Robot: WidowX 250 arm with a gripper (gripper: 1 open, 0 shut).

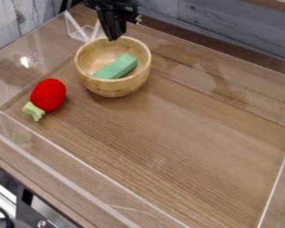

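A tan bowl (110, 84) sits in the upper left of the wooden table, holding a green block (117, 67) lying tilted on its bottom. My black gripper (109, 34) is above the bowl's back rim, at the top edge of the view and mostly cut off; whether its fingers are open or shut is unclear.
A red object (49, 93) with a pale green piece (35, 110) lies left of and below the bowl. The table's right and front (181, 151) are bare. A wall runs along the back.
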